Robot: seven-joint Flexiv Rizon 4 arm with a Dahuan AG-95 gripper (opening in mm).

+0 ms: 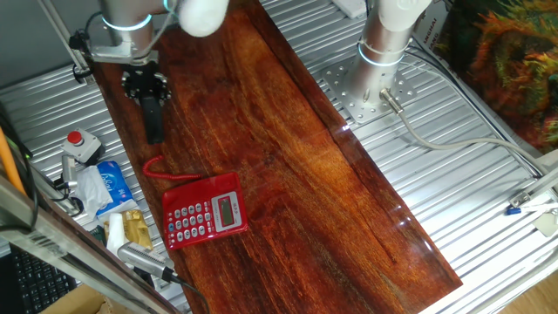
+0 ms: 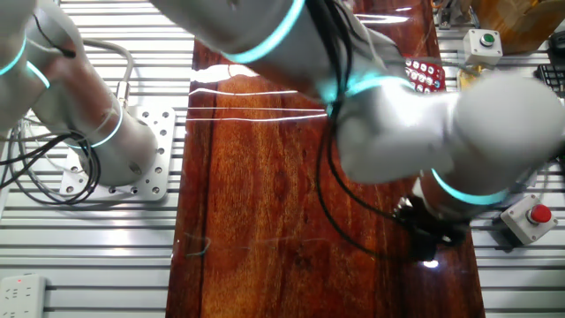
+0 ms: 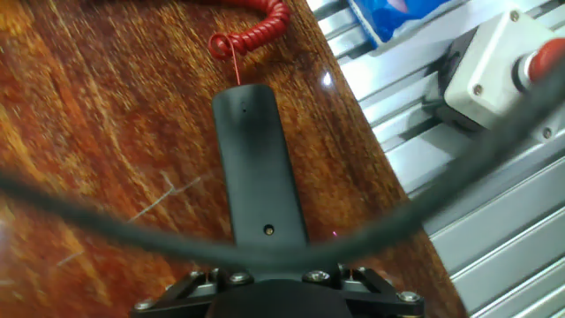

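A dark, long handset (image 3: 256, 168) extends from my gripper, which is shut on its near end. A thin red wire joins the handset's far tip to a coiled red cord (image 3: 262, 34). From above, in exterior view 1, the handset (image 1: 153, 122) hangs below the gripper (image 1: 146, 85) near the wooden top's left edge. The red telephone base (image 1: 205, 209), with keypad and small display, lies farther down, apart from the handset. In exterior view 2 the arm covers much of this base (image 2: 425, 78). The gap between handset and wood cannot be judged.
The glossy wooden top (image 1: 288, 166) is clear right of the phone. Beyond its left edge are a red-button box (image 1: 81, 146) and a blue tissue pack (image 1: 112, 187). A blurred dark cable (image 3: 106, 231) crosses the wrist view. My arm's base (image 1: 370, 92) stands at right.
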